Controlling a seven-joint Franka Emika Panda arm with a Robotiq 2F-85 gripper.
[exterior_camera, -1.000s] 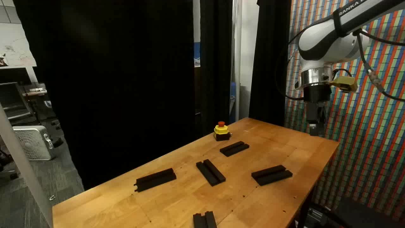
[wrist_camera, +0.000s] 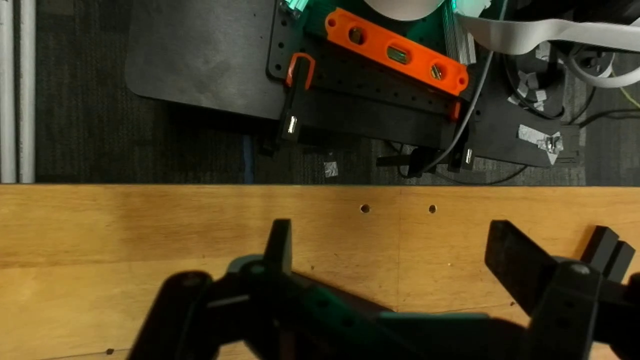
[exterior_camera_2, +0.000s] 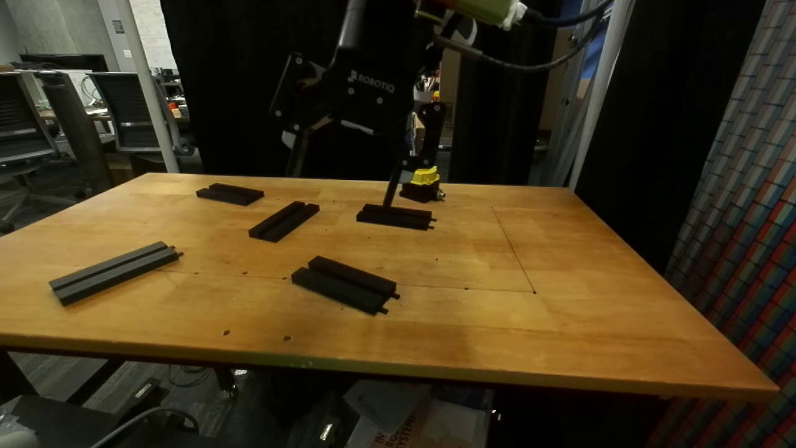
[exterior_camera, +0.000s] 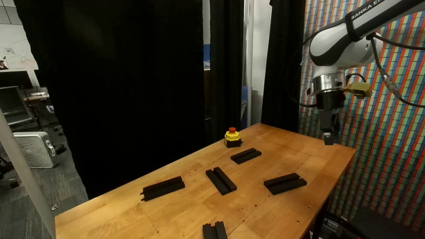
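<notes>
Several black grooved track pieces lie flat and apart on the wooden table. In exterior view 2 they are a front-left piece [exterior_camera_2: 115, 272], a front-middle piece [exterior_camera_2: 344, 284], a back-left piece [exterior_camera_2: 229, 194], a middle piece [exterior_camera_2: 284, 221] and a back-right piece [exterior_camera_2: 395, 216]. Some show small pegs at one end. My gripper [exterior_camera: 330, 139] hangs above the table's far right part in exterior view 1, clear of every piece. In the wrist view the gripper is wide open, with only bare wood between its fingertips. One track piece [wrist_camera: 609, 252] shows at the right edge there.
A yellow emergency-stop box [exterior_camera: 232, 137] with a red button stands near the table's back edge. Beyond the table edge in the wrist view are a dark cart [wrist_camera: 204, 54] and an orange spirit level [wrist_camera: 396, 53]. Much of the tabletop [exterior_camera_2: 597, 321] is free.
In exterior view 1 the arm and gripper have shifted slightly to the left. The track pieces have stayed where they were.
</notes>
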